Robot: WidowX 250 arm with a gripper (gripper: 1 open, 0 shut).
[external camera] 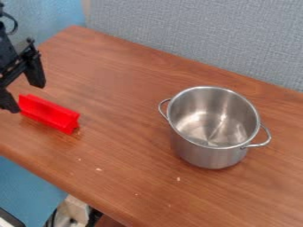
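Note:
My black gripper (24,87) is at the left edge, partly out of view, open, just above and beside the left end of a red elongated block (49,113) lying on the wooden table. A steel pot (211,152) with two wire handles stands on the right part of the table, empty as far as shows.
The table (133,66) is clear between the block and the pot and toward the back. A grey fabric wall rises behind it. The table's front left edge drops to a blue surface and some clutter below.

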